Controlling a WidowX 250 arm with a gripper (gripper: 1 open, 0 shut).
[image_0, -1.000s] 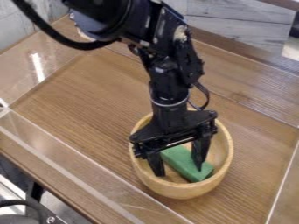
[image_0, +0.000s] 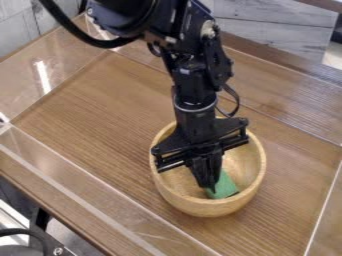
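Note:
My black gripper (image_0: 206, 172) reaches down into a light wooden bowl (image_0: 181, 205) in the lower middle of the view. Its fingertips sit close together inside the bowl and look shut. A green object (image_0: 225, 186) lies in the bowl at the fingertips, mostly hidden behind the gripper; none of it is between the fingers.
The bowl stands on a wooden table (image_0: 94, 130) with clear room to the left and behind. A pale wall runs along the back, and a dark cable shows at the bottom left.
The fingers, spread over the green object earlier, have come together, and more of the green object is now hidden behind them. My gripper missed the green object and has nothing between its fingers; the object is still lying in the bowl.

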